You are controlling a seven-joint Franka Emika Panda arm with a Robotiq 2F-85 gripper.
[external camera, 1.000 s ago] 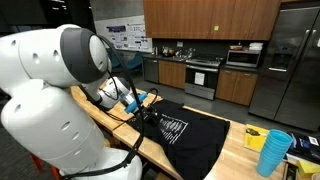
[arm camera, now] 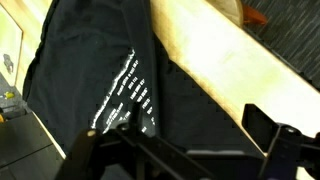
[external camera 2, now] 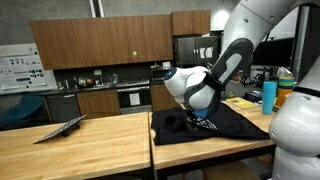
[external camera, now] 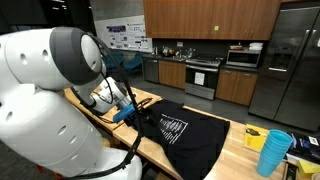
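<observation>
A black cloth garment with white lettering (external camera: 195, 140) lies spread on the wooden table, its upper part bunched in a fold. The wrist view shows the dark fabric (arm camera: 205, 115) and its lines of white print, with a raised fold running down the middle. My gripper stands open above the cloth, with its fingers wide apart and nothing held between them. In exterior view 2 the arm reaches down over the near part of the garment (external camera 2: 235, 122); its fingertips are hard to make out against the black fabric.
Blue cups (external camera: 273, 153) stand at the table's right end, near a yellow item (external camera: 256, 137) and other goods. A dark flat object (external camera 2: 66, 125) lies on the left part of the table (external camera 2: 100, 145). Bare wood borders the cloth.
My arm has shifted a little left and lower in exterior view 1. The cloth looks much the same.
</observation>
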